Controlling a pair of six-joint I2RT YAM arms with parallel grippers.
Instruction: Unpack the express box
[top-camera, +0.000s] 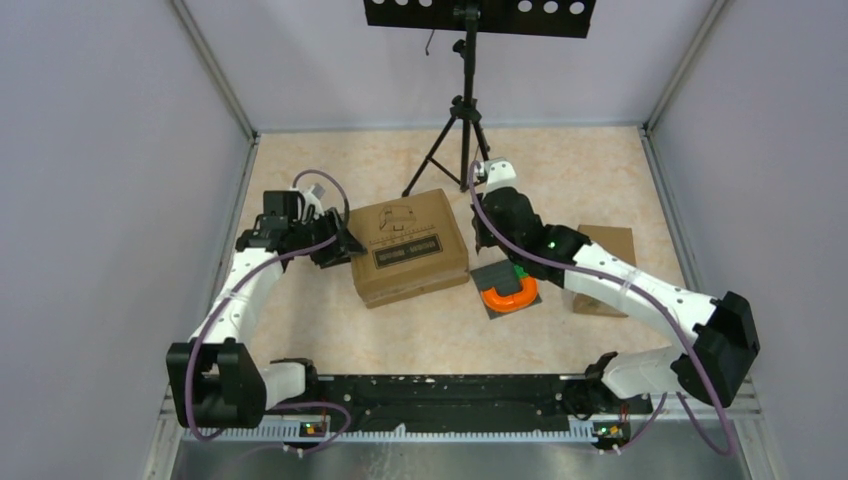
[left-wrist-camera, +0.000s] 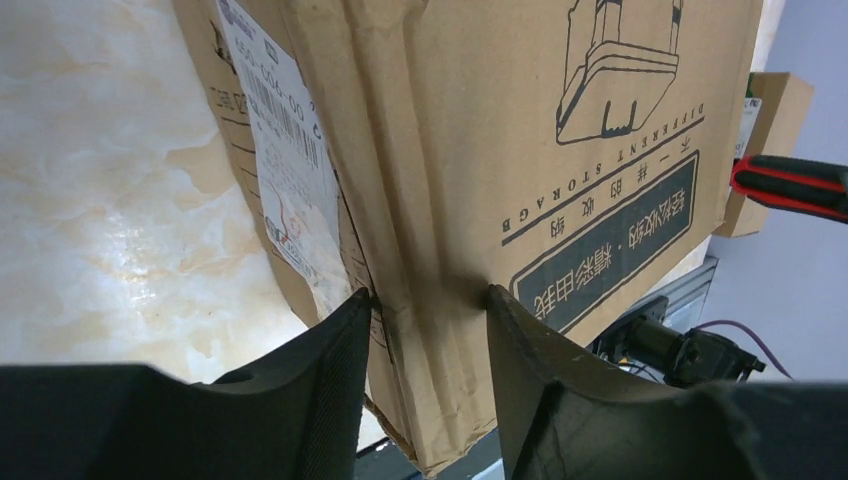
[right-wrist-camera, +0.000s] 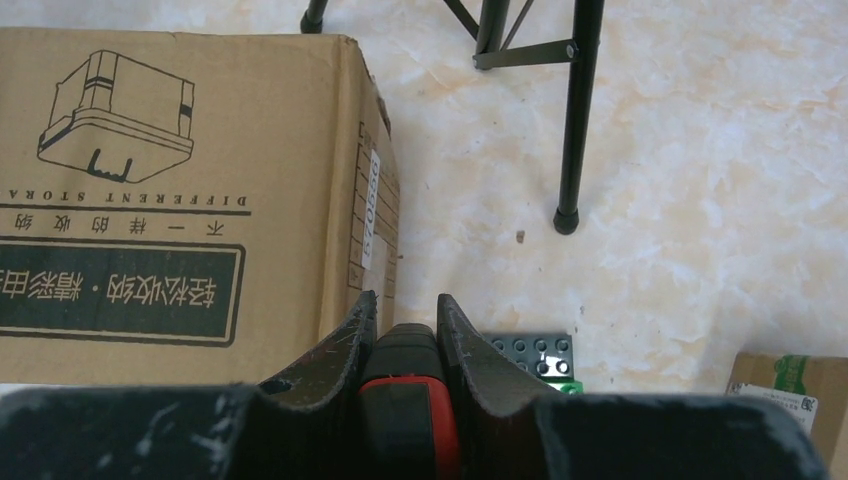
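The closed brown cardboard box (top-camera: 408, 248) rests slightly turned on the table, its printed top facing up. My left gripper is at the box's left upper edge, its fingertips apart on either side of that edge. Whether the pads press on the cardboard cannot be told. A white label (left-wrist-camera: 285, 150) shows on the box's side. Just off the box's right side, my right gripper is shut on a black-and-red tool (right-wrist-camera: 405, 385). The tool also shows in the left wrist view (left-wrist-camera: 790, 187), with no blade discernible.
An orange curved object (top-camera: 511, 296) lies on a dark grey plate (top-camera: 497, 311) right of the box. Farther right stands a smaller brown box (top-camera: 612, 240), partly behind the right arm. Black tripod legs (top-camera: 432, 153) stand behind the large box. The front table strip is clear.
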